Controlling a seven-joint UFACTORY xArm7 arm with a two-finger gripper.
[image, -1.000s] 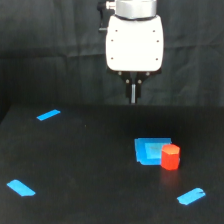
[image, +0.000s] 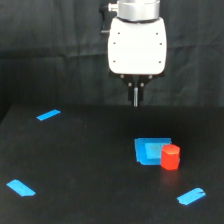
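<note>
My gripper (image: 136, 94) hangs below the white arm end at the top of the camera view, well above the dark table. Its thin fingers are close together and small, so whether they are open or shut cannot be made out. Nothing shows held in them. Right of centre on the table lies a light-blue square (image: 142, 146). A red block (image: 170, 157) with a many-sided outline stands at its right front corner, covering part of it. Whether the two touch is unclear.
Blue strips lie flat on the table: one at the back left (image: 48, 115), one at the front left (image: 20, 188), one at the front right (image: 191, 196). The middle of the dark table is clear. A dark curtain (image: 50, 60) hangs behind.
The arm and gripper have shifted slightly right and lower in the view. The blue square, red block and strips have stayed in place.
</note>
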